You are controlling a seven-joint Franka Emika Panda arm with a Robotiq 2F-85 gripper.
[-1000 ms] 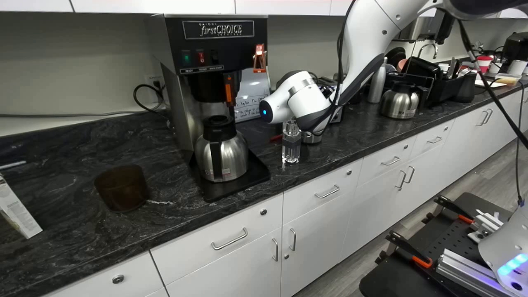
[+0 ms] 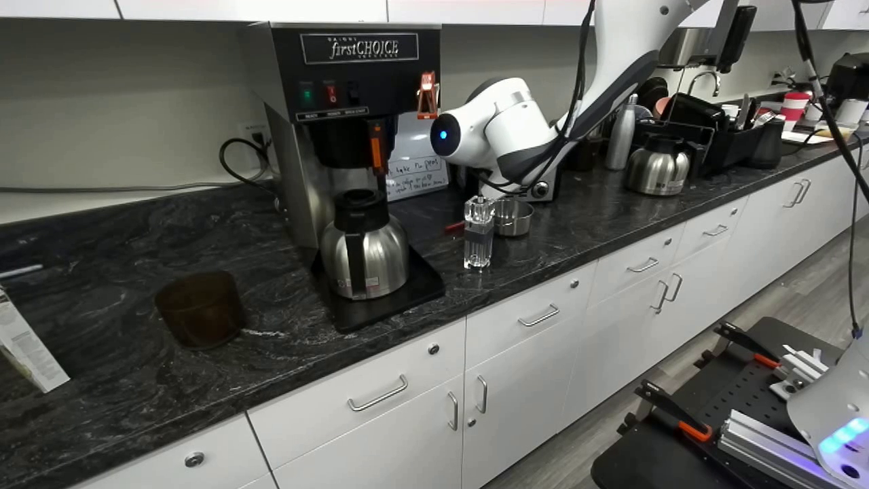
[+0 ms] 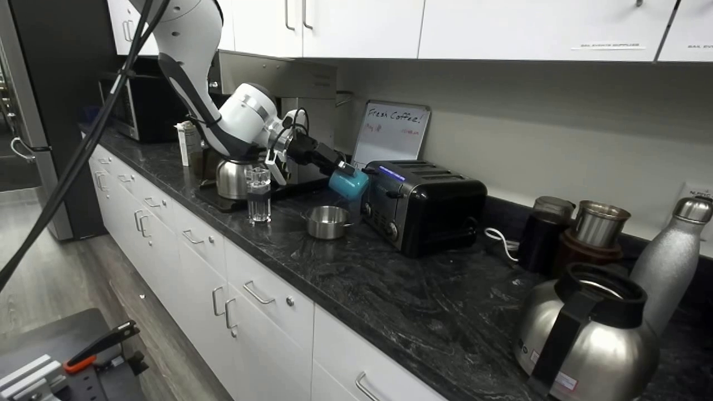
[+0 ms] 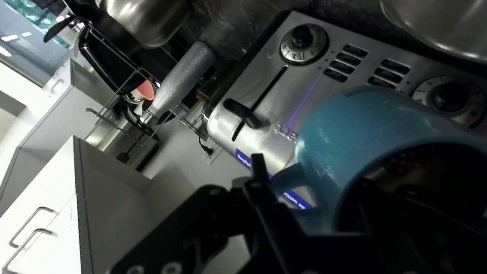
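A teal mug (image 3: 348, 181) hangs tilted in the air in front of the toaster, and my gripper (image 3: 342, 167) is shut on it. Up close in the wrist view, one dark finger (image 4: 260, 171) stands outside by the handle while the other reaches into the opening of the mug (image 4: 360, 123). Something reddish shows inside the mug, too dark to make out. Below and to the left of it in exterior view 2, a small steel pan (image 3: 327, 223) stands on the counter. The arm hides the gripper and mug in exterior view 1.
A tall clear glass vessel (image 3: 259, 195) stands near the counter edge beside the pan. The black and steel toaster (image 3: 428, 200) is close to the mug. A coffee maker (image 2: 350, 81) with a steel carafe (image 2: 368, 257) stands further along. Dark counter (image 3: 374, 287) lies bare before the toaster.
In exterior view 1 the arm's wrist has risen and shifted slightly right. More of the steel pan and the top of the clear vessel now show beneath it.
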